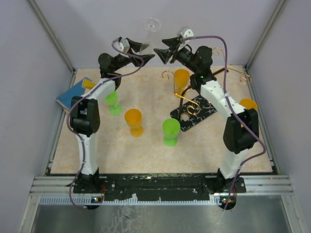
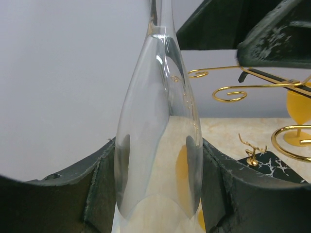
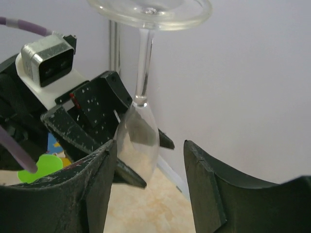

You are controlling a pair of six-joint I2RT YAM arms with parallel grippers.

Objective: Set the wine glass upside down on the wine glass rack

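The clear wine glass (image 1: 149,34) is upside down in the air at the back, foot up. My left gripper (image 1: 145,51) has its fingers around the bowl (image 2: 158,131), which fills the gap between them in the left wrist view. My right gripper (image 1: 164,48) stands open beside the glass; in the right wrist view the stem (image 3: 145,63) and bowl are beyond its fingertips, apart from them. The gold wine glass rack (image 1: 184,96) stands on a black patterned base (image 1: 204,114) below and right of my right gripper.
Orange goblets (image 1: 133,119) and green goblets (image 1: 170,128) stand on the table, one orange at the far right (image 1: 248,104). A blue board (image 1: 68,97) lies at left. The front middle and front corners of the table are clear.
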